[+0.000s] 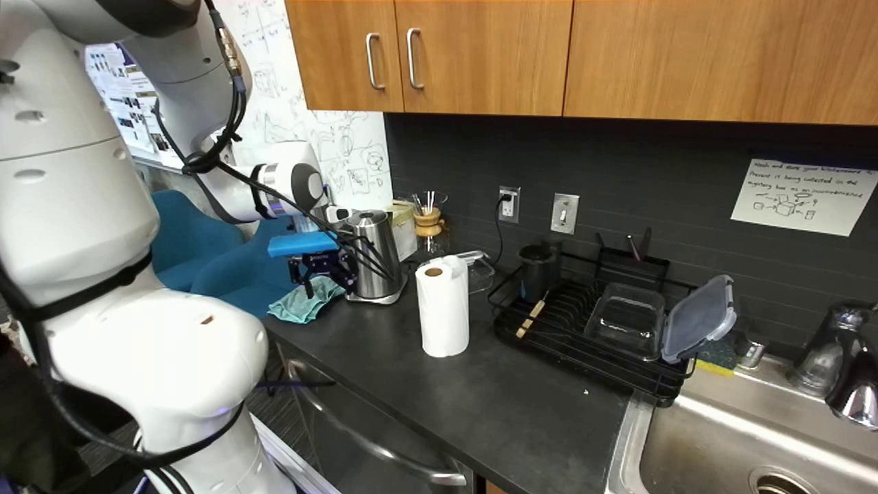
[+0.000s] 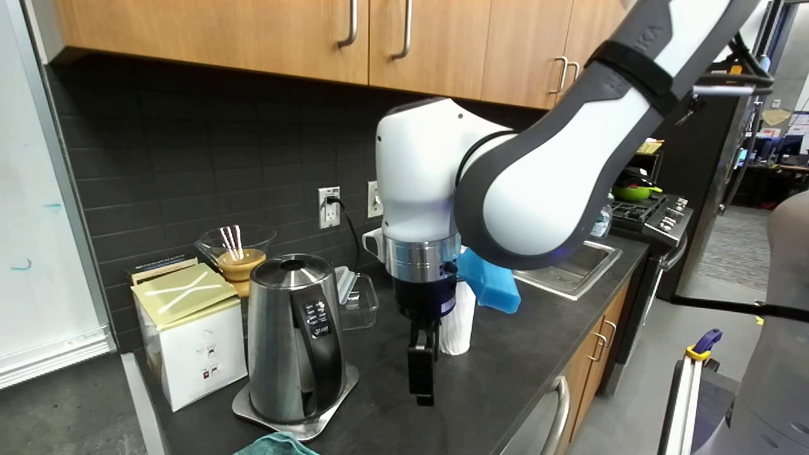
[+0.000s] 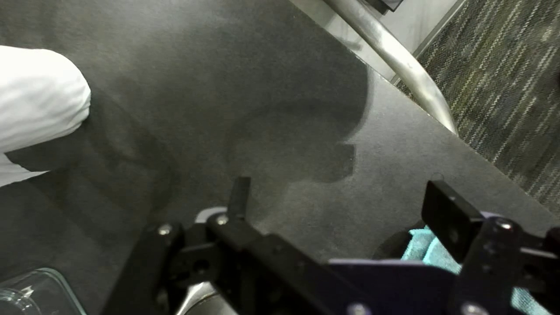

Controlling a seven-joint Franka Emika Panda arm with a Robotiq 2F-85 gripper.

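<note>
My gripper is open above the dark counter; its two black fingers stand far apart with nothing between them. In exterior view 2 it points down, its fingers beside the steel kettle and clear of the counter. A teal cloth lies crumpled near the counter's end; one finger partly covers it in the wrist view. The white paper towel roll stands upright on the counter, farther toward the sink.
A black dish rack holds a clear container and a lid, next to the steel sink. Behind the kettle are a white box and a glass coffee maker. The counter's front middle is free.
</note>
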